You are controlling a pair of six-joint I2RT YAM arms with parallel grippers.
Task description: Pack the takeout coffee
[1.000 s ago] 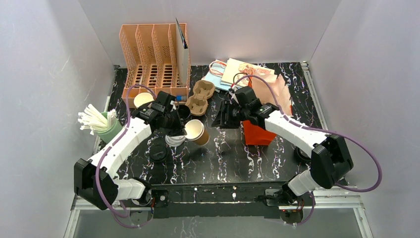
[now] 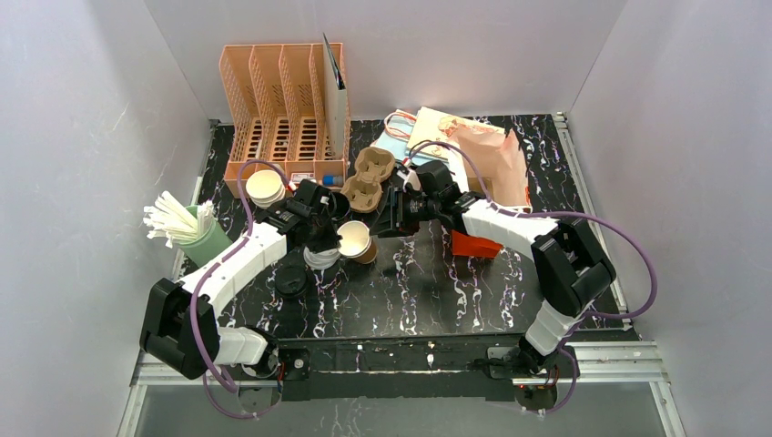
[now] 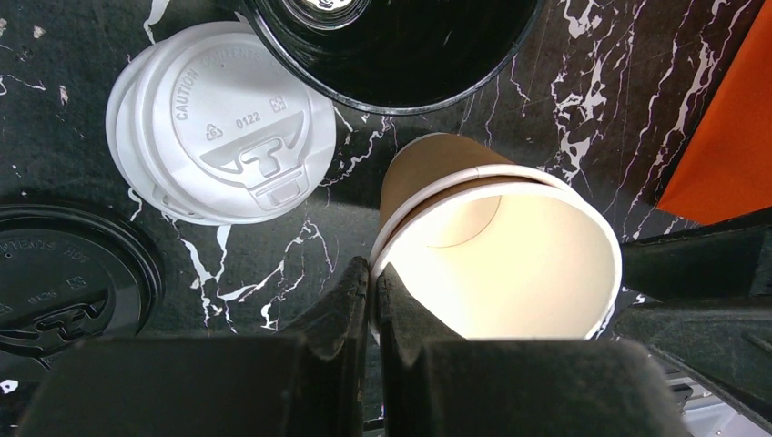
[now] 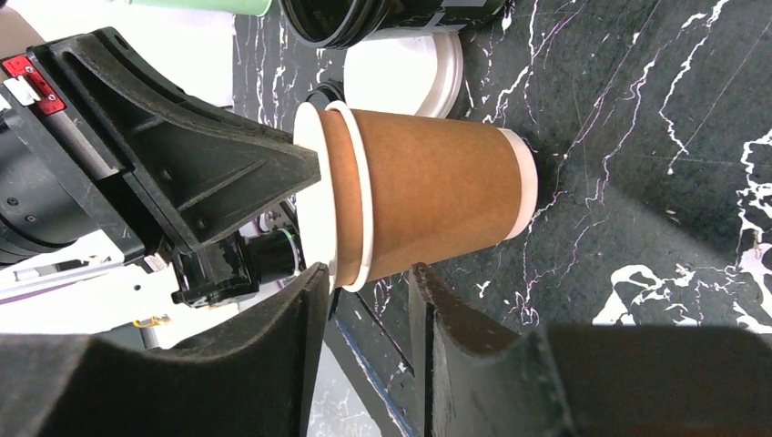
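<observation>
A nested pair of brown paper cups (image 2: 362,248) (image 3: 501,255) (image 4: 441,182) is tipped, cream mouth toward my left gripper. That gripper (image 2: 335,238) is shut on the cups' rim at their left side. My right gripper (image 2: 390,224) stands part open just right of the cups; in the right wrist view the rims are between its tips. White lids (image 2: 321,259) (image 3: 228,118) and black lids (image 2: 291,280) lie left of the cups. A cardboard cup carrier (image 2: 362,194) sits behind them.
An orange divided rack (image 2: 264,91) stands at the back left, a green holder of wrapped items (image 2: 205,241) at the left. Paper bags (image 2: 496,164) and a red object (image 2: 473,248) are at the right. The front middle is clear.
My right gripper has moved left toward the cups, its arm swinging inward. The cups have shifted down and slightly left with my left gripper.
</observation>
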